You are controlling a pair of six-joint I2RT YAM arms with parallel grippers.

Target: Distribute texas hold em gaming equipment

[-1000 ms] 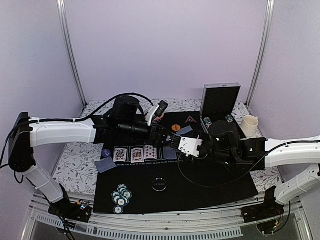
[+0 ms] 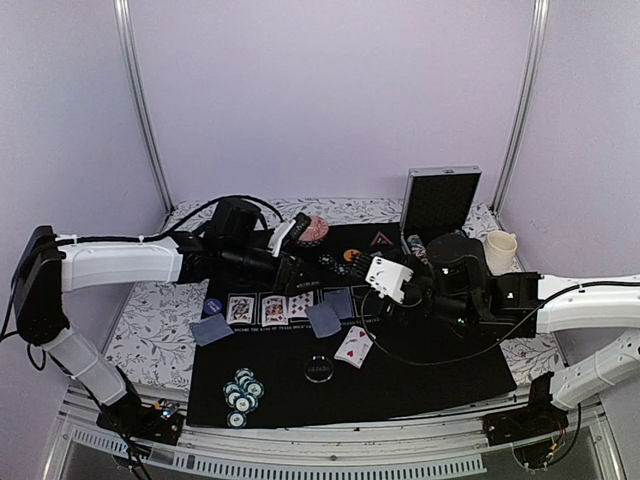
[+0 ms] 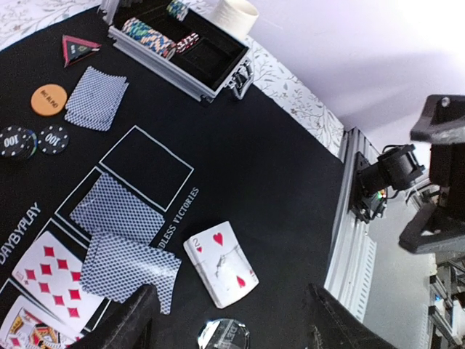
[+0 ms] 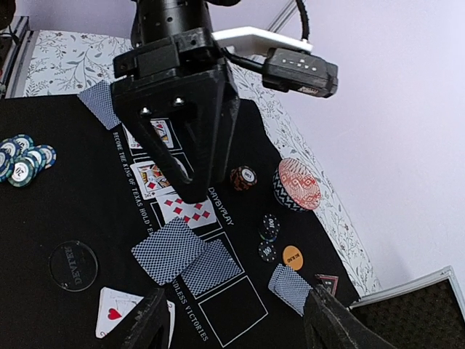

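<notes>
On the black mat (image 2: pixel 270 380), face-up cards (image 2: pixel 272 309) fill part of the row. Two face-down cards (image 3: pixel 127 265) overlap at its right end; a two of hearts (image 3: pixel 220 264) lies below. Blue-white chips (image 2: pixel 240 395) sit front left, the dealer button (image 2: pixel 318 368) at front centre. My left gripper (image 2: pixel 285 270) is raised over the card row, its fingers parted, nothing visible between them. My right gripper (image 2: pixel 375 290) hangs over the right of the row; its fingertips in the right wrist view are apart and empty.
The open chip case (image 2: pixel 440 200) stands back right beside a cream mug (image 2: pixel 499 250). A patterned bowl (image 4: pixel 296 184) and a face-down deck (image 4: pixel 290 289) lie at the back. The mat's front right is clear.
My left gripper has moved left, away from the right one, which shifted slightly right. The two of hearts and face-down cards now show on the mat.
</notes>
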